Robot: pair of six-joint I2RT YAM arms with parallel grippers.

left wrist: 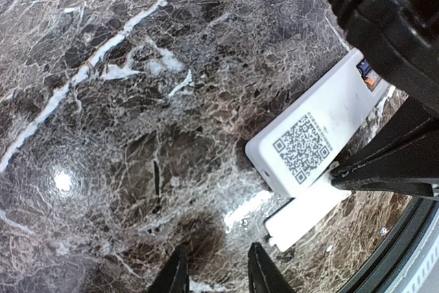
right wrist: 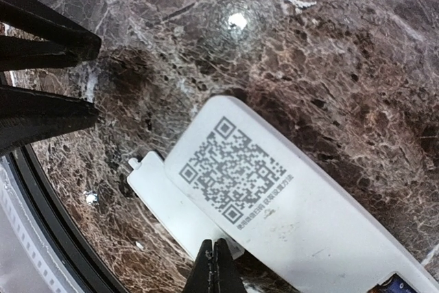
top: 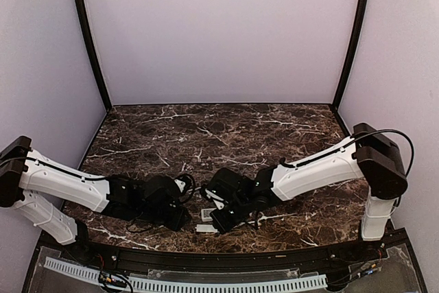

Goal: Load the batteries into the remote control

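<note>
The white remote lies on the marble table with its QR label up; the remote shows a blue battery in its compartment at one end. Beside it, partly under its edge, lies the white battery cover, also seen as a thin plate. My right gripper is shut, its fingertips at the cover's end against the remote's side. My left gripper is at the bottom of its wrist view, left of the cover, fingers apart with nothing visible between them.
The table is clear behind both arms. The front edge rail runs just in front of the cover. The two grippers are close together, with walls at both sides and the back.
</note>
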